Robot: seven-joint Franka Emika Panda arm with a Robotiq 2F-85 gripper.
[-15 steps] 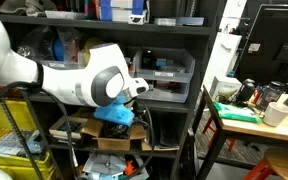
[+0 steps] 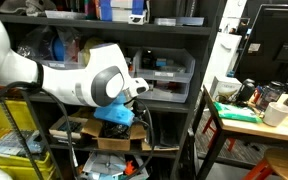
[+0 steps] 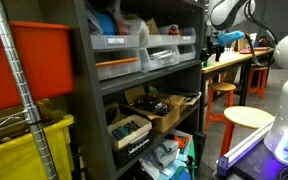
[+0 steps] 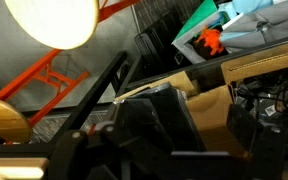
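The white arm (image 2: 104, 80) reaches in from the left in exterior view 1, and its gripper (image 2: 114, 125), with blue parts beside it, hangs in front of the lower shelf boxes. Its fingertips are hard to make out there. In the wrist view the dark gripper shows two finger shapes well apart, one left and one right, so it looks open. Behind the gap lie a cardboard box (image 4: 211, 108) and a black object (image 4: 172, 105) with a greyish side. Nothing is clearly held; the dark lower part hides detail.
Clear plastic bins (image 3: 119, 68) fill the shelf above the open cardboard boxes (image 3: 164, 120). A floor bin holds assorted items, including an orange one (image 4: 212, 41). Stools (image 3: 249, 118) and a wooden table (image 2: 254, 122) stand to the right.
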